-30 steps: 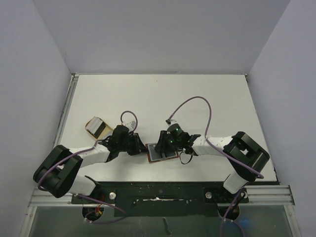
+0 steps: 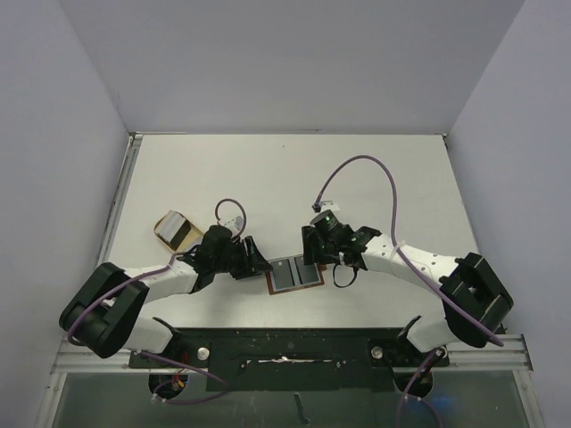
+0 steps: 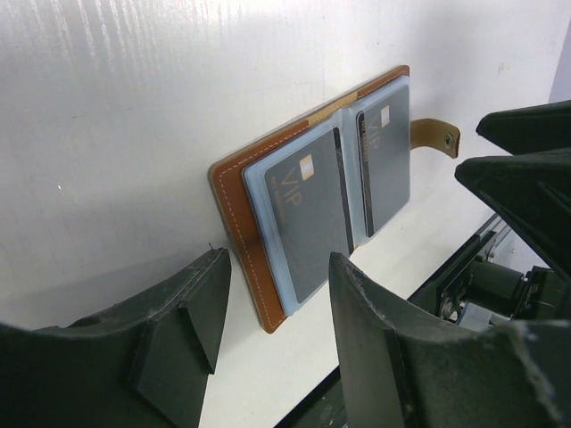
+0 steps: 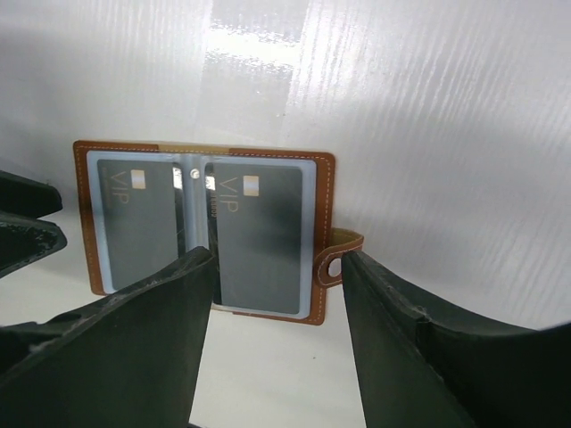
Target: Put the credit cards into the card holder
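The brown leather card holder (image 2: 283, 275) lies open on the table, with dark VIP cards in both clear-sleeved halves, as the right wrist view (image 4: 259, 241) also shows. My left gripper is at the holder's left edge, its fingers apart with nothing visible between them. My right gripper is open above the right half, near the snap strap (image 4: 337, 257).
A tan tray (image 2: 191, 237) with pale and dark contents sits at the left of the table. The back and right of the table are clear.
The right arm has risen and moved back and to the right from over the holder. The left gripper has shifted only slightly.
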